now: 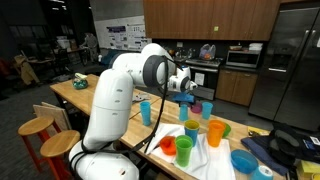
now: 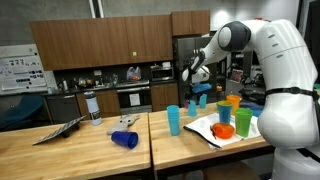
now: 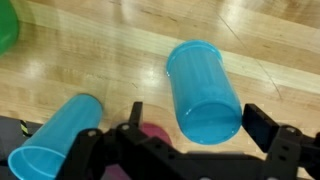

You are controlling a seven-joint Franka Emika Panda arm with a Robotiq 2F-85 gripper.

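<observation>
In the wrist view, a light blue cup (image 3: 198, 80) lies between the spread fingers of my gripper. Its round, flat-looking end faces the camera. The right finger (image 3: 262, 126) comes close to the cup's side or touches it; which, I cannot tell. A wider gap separates the left finger (image 3: 130, 132) from it. My gripper (image 1: 184, 98) is open and points down over the far part of the table in exterior view 1, with a blue cup (image 1: 183, 113) just beneath it.
Another blue cup (image 3: 62, 135) and a partly hidden pink cup (image 3: 152, 132) are close by on the right. Green (image 1: 183, 150), orange (image 1: 215, 131) and red (image 1: 167, 145) items crowd the near right on white cloth. Left of the arm, the wooden table (image 1: 85, 97) is mostly clear.
</observation>
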